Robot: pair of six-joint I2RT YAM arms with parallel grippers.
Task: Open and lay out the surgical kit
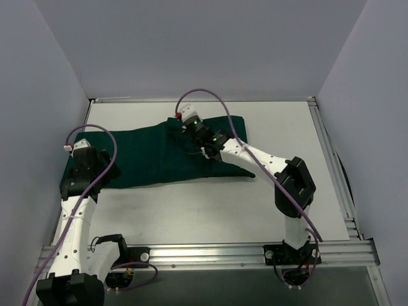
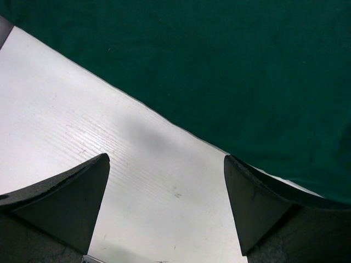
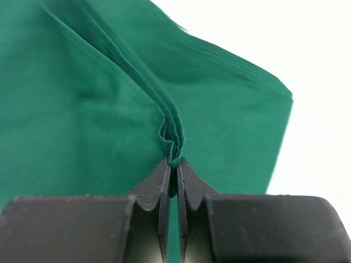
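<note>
A dark green cloth [image 1: 143, 156] lies spread over the left and middle of the white table, with a fold at its middle. In the right wrist view, my right gripper is shut on a pinched, layered edge of the green cloth [image 3: 230, 126]. From the top, that gripper is over the cloth's right half, its tips hard to make out against the dark fabric. My left gripper stands open with nothing between its fingers, over bare table beside the cloth's front edge. Whether anything lies under the folded layers is hidden.
Bare white table [image 1: 290, 124] extends to the right of the cloth, and another clear strip [image 1: 185, 213] runs in front of it. Grey walls [image 1: 204, 51] enclose the back and sides. A metal rail [image 1: 210, 254] borders the front.
</note>
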